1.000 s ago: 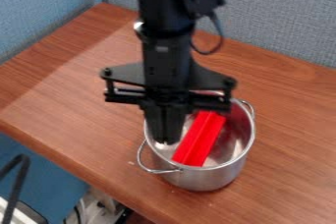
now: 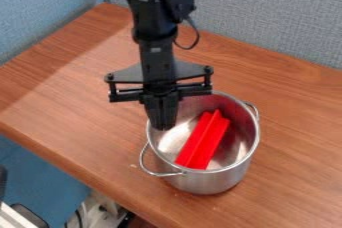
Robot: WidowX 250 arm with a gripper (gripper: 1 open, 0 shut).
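Note:
My black gripper (image 2: 162, 117) points straight down at the upper-left rim of a silver metal pot (image 2: 214, 176), its fingers shut with nothing visible between them. Inside the pot lies a red elongated object (image 2: 203, 140), tilted along the pot from lower left to upper right. Whether the fingertips are inside the pot or just above it is hard to tell.
The wooden table (image 2: 287, 112) is clear to the right, left and behind the pot. Its front-left edge drops to a blue surface with some clutter at the lower left. Grey-blue walls stand behind.
The arm has moved back, away from the camera. The pot and red object look unmoved.

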